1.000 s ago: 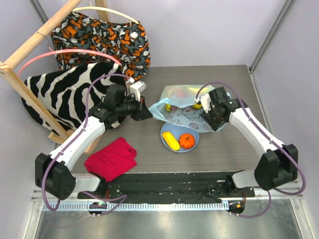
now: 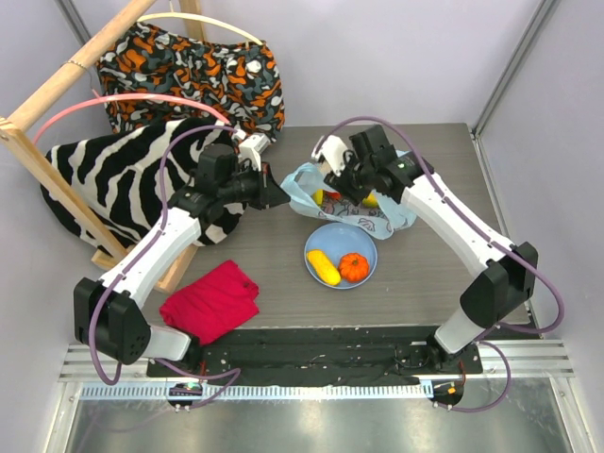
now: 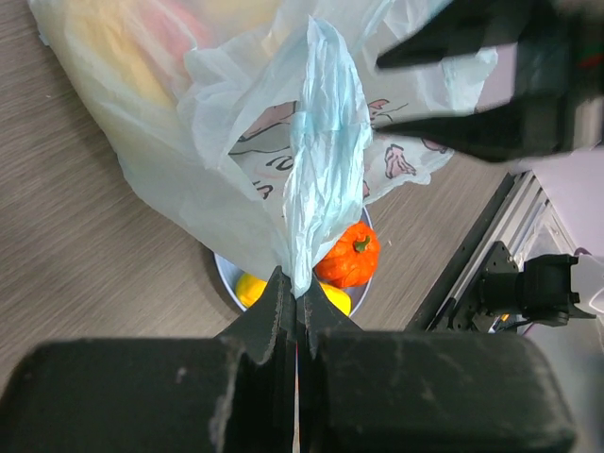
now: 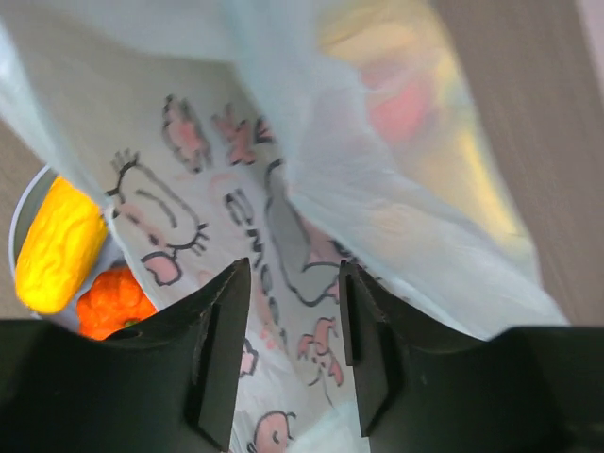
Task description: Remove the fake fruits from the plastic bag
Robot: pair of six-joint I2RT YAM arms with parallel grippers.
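The translucent plastic bag (image 2: 354, 220) lies on the table with its mouth facing the front. Its gathered pale blue handle (image 3: 326, 142) runs down into my left gripper, which is shut on it. Inside the bag, yellow fruit (image 2: 319, 196) and something red (image 2: 332, 194) show; in the right wrist view a red shape (image 4: 401, 106) shows blurred through the plastic. At the bag's mouth my right gripper is open, with only printed plastic behind its gap. A yellow fruit (image 2: 324, 267) and an orange pumpkin (image 2: 354, 267) rest on the blue plate.
The blue plate (image 2: 330, 232) stands just in front of the bag. Front left lies a red cloth (image 2: 212, 302). A wooden rack (image 2: 61, 193) with zebra-print and camouflage fabric fills the left back. Bare table lies right of the plate.
My right gripper has moved left and back, from the bag's front right edge to over its mouth. The bag's front edge has shifted back, off the plate. The left gripper has moved back a little, drawing the bag's handle with it.
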